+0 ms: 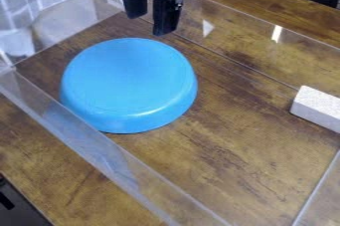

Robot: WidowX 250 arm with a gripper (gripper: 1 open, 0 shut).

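Observation:
My black gripper hangs at the top of the camera view, above the back edge of a round blue disc that lies on the wooden surface. The fingers are dark and small in the view; whether they are open or shut is unclear, and I see no object held.
A white block lies at the right. Clear plastic walls run along the left and front, with crumpled plastic at the upper left. The wooden floor right of the disc is otherwise free.

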